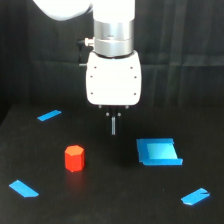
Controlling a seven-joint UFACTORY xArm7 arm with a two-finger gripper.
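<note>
A red hexagonal block (74, 159) stands on the dark table, left of centre. To the right sits a square patch with a bright blue border (176, 161) and a paler blue inside; nothing lies on the part that shows. My gripper (113, 127) hangs below the white arm plate, between block and square and farther back, apart from both. Its narrow tip is small and pale grey against the dark table, and its fingers are closed together. I see no object held there.
Blue strips lie flat near the table's corners: back left (49, 115), front left (23, 188) and front right (195, 196). Black curtain (180, 60) covers the back. Bare table surrounds the block, and the front middle is clear.
</note>
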